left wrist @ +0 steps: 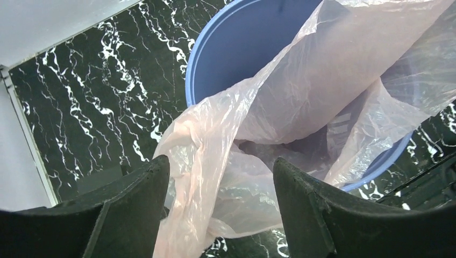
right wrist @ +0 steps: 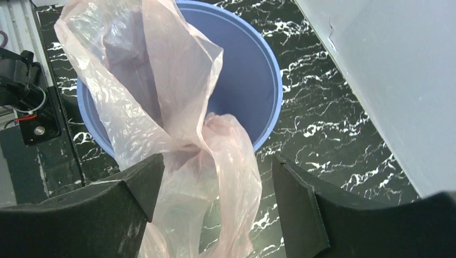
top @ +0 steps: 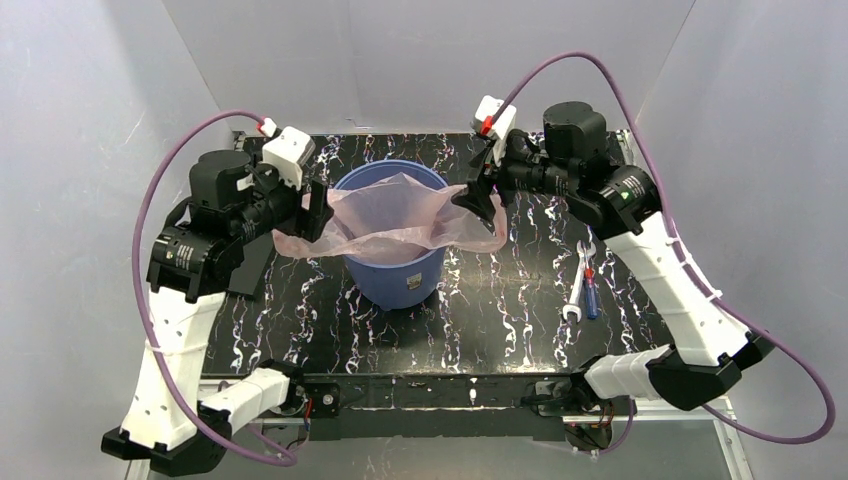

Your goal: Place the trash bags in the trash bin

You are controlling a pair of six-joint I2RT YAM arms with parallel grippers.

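Observation:
A pale pink translucent bag (top: 390, 225) drapes across the top of the blue bin (top: 395, 285), partly sagging inside it, its two ends spread out past the rim. My left gripper (top: 313, 212) is open above the bag's left end; in the left wrist view the crumpled plastic (left wrist: 196, 177) lies below and between its fingers, not clamped. My right gripper (top: 484, 198) is also open, over the bag's right end, which shows loose between the fingers in the right wrist view (right wrist: 231, 193).
On the dark marble table (top: 500, 330), a wrench and a screwdriver (top: 590, 295) lie to the right. A dark flat object (top: 250, 275) lies left of the bin. Grey walls enclose the back and sides.

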